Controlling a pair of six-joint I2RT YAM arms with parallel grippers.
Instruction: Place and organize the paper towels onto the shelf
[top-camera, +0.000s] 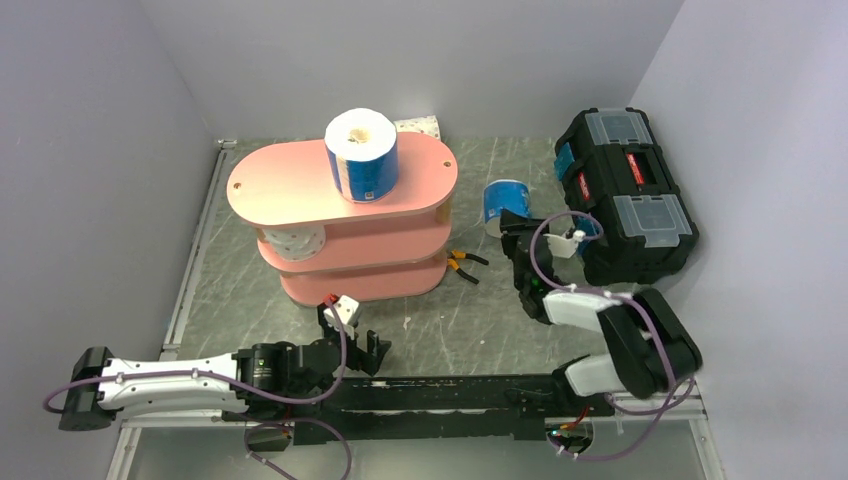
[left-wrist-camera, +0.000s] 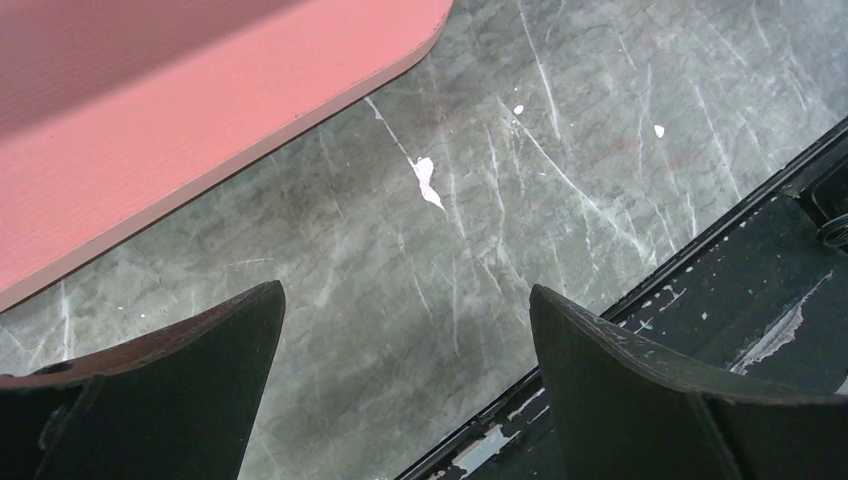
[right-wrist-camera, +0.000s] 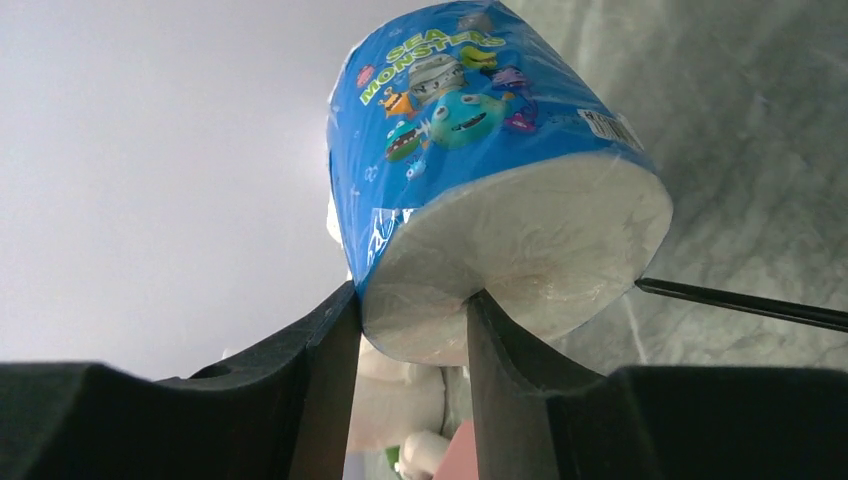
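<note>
A blue-wrapped paper towel roll (top-camera: 507, 200) is at the right of the shelf. In the right wrist view, the roll (right-wrist-camera: 470, 130) tilts, its pale end facing me. My right gripper pinches the roll's edge, one fingertip outside the wrapper and the other against the end. Whether the roll touches the table is unclear. On top of the pink shelf (top-camera: 285, 180) stands another blue-and-white roll (top-camera: 362, 160). A speckled white roll (top-camera: 295, 242) sits on the tier below. My left gripper is open and empty in front of the shelf.
Orange-handled pliers (top-camera: 465, 263) lie beside the shelf's right end. A black toolbox (top-camera: 630, 190) stands by the right wall. Behind the shelf, a speckled white item (top-camera: 418, 126) shows in part. Table space in front of the shelf is clear.
</note>
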